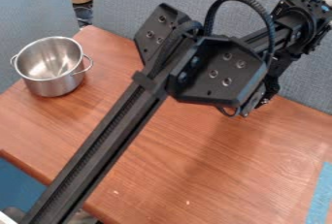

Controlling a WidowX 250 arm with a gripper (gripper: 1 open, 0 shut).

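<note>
A steel pot (52,77) with two side handles stands on the left part of the wooden table. The black robot arm crosses the view diagonally from lower left to upper right. Its end, at the upper right, reaches down behind the joint plates near the back of the table, where the gripper is mostly hidden by the arm; whether it is open or shut, or holds anything, does not show.
A grey padded partition (130,10) runs along the back and a light blue wall is at the left. The table's centre and front right are bare, with blue tape (319,194) at the right edge.
</note>
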